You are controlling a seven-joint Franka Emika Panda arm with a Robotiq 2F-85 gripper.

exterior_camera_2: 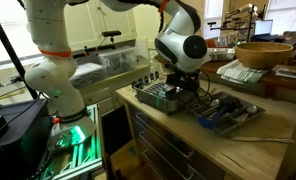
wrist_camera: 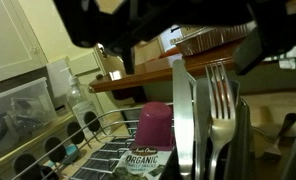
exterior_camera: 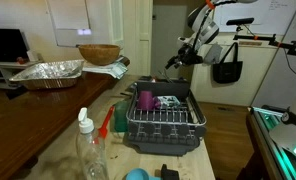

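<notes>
My gripper is open in the wrist view, its dark fingers (wrist_camera: 116, 42) wide apart at the top. Ahead of them, across the gap, stand a silver knife (wrist_camera: 184, 125) and a fork (wrist_camera: 221, 115), close together and upright; another blade shows between them. Whether the fingers touch any of them cannot be told. The grey dish rack (exterior_camera: 165, 132) holds a purple cup (exterior_camera: 145, 100) and a packet marked ORGANIC (wrist_camera: 143, 162). From exterior view 1, the arm (exterior_camera: 200, 32) reaches in over the rack's far end.
A grey tray (exterior_camera_2: 228, 118) with utensils lies beside the rack. A clear bottle (exterior_camera: 91, 152) and a green cup (exterior_camera: 119, 116) stand near the rack's other side. A foil tray (exterior_camera: 46, 73) and a brown wooden bowl (exterior_camera: 99, 53) sit on the raised shelf. Bare counter (exterior_camera_2: 263, 153) shows before the tray.
</notes>
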